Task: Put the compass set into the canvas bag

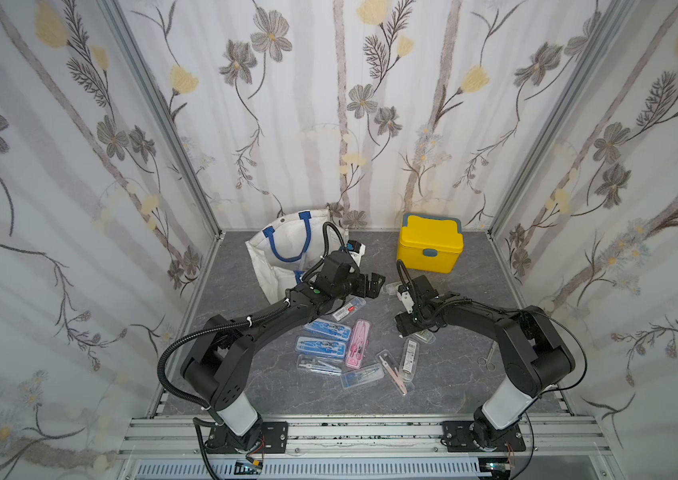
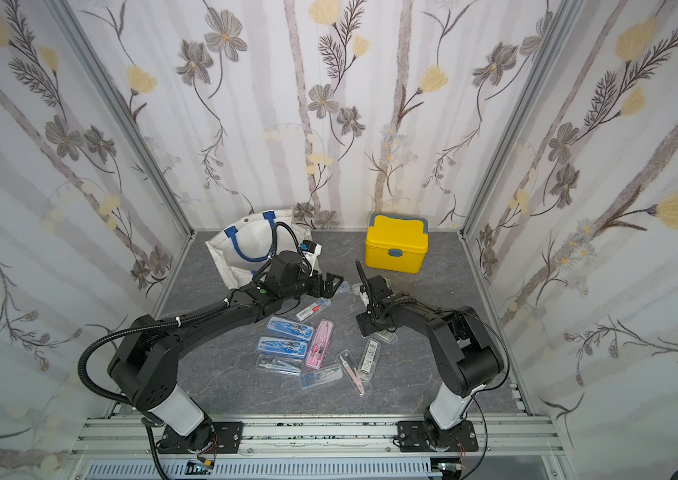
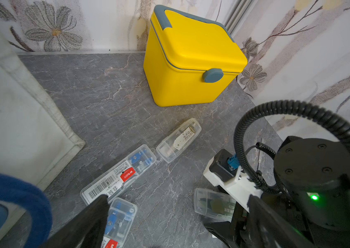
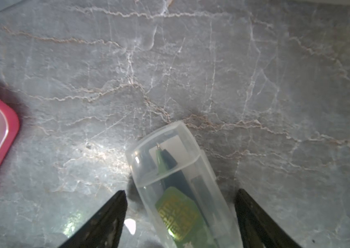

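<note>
My right gripper [image 1: 405, 325] is low over a clear case [image 4: 175, 181] with a dark green item inside. In the right wrist view its two fingers [image 4: 108, 221] stand apart on either side of that case, with bare table showing between the left finger and the case. In the left wrist view the case [image 3: 213, 203] is partly covered by the right arm. My left gripper [image 1: 374, 285] hangs open and empty in front of the white canvas bag [image 1: 263, 270], which has blue handles.
Other cases lie on the table: a pink one [image 1: 357, 344], several blue ones such as this case [image 1: 320, 347], and clear ones such as this labelled case [image 3: 179, 140]. A yellow box [image 1: 430, 244] stands at the back right; scissors [image 1: 487, 360] lie at right.
</note>
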